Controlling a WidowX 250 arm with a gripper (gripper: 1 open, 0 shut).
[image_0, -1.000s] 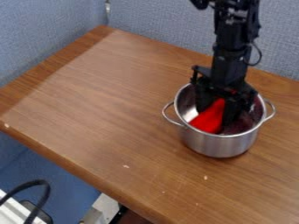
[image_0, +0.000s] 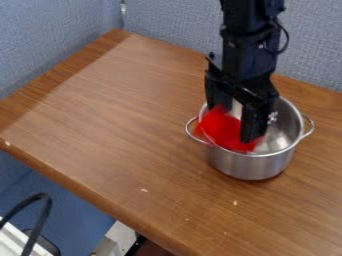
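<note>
A red object (image_0: 229, 128) lies inside a steel pot (image_0: 258, 163) with two wire handles, on the right of the wooden table. My black gripper (image_0: 238, 104) reaches down into the pot from above, just over the red object. Its fingers are hard to make out against the dark body; whether they touch the red object cannot be told.
The left and front of the table are clear. A blue surface and a black cable (image_0: 32, 230) show at the lower left. A speckled wall lies behind.
My gripper has come higher and to the left.
</note>
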